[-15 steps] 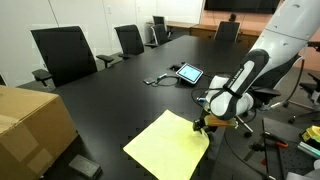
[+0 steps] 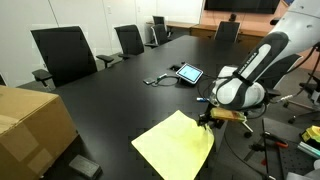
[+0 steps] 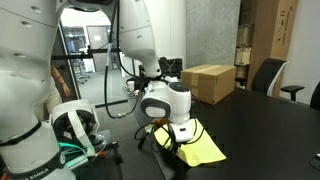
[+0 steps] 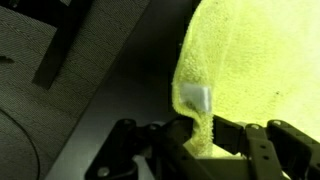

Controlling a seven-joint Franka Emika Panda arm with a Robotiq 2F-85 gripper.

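A yellow cloth (image 2: 172, 146) lies on the dark table by its near edge. In the wrist view the cloth (image 4: 262, 65) fills the right side, and a small white tag (image 4: 196, 97) shows at its gathered edge. My gripper is shut on that edge, which bunches between the fingers. From the second exterior view, the cloth (image 3: 204, 149) spreads out behind the arm. There the arm's body hides most of the pinched part.
A cardboard box (image 2: 34, 138) stands at the left of the table, with a small dark block (image 2: 85, 166) near it. A tablet (image 2: 189, 73) and cables lie farther back. Black chairs (image 2: 66, 64) line the far side. Much of the middle is clear.
The gripper has moved toward the right in exterior view 1, and the cloth has shifted a little with it. Its held side now looks more drawn up.
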